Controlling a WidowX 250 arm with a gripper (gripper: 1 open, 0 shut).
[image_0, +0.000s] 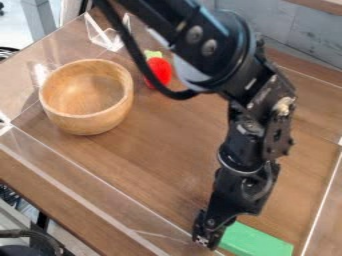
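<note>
My black gripper (214, 230) reaches down at the lower right of the camera view, its fingertips at the left end of a green block (261, 241) lying at the table's front edge. The fingers are partly hidden by the gripper's own body; it looks open, and I cannot see anything held between them.
A wooden bowl (86, 113) sits on the left of the table (160, 160). Behind it, a red object (158, 69) with green on top is partly hidden by the arm. Clear plastic edging runs along the left and front. The middle of the table is clear.
</note>
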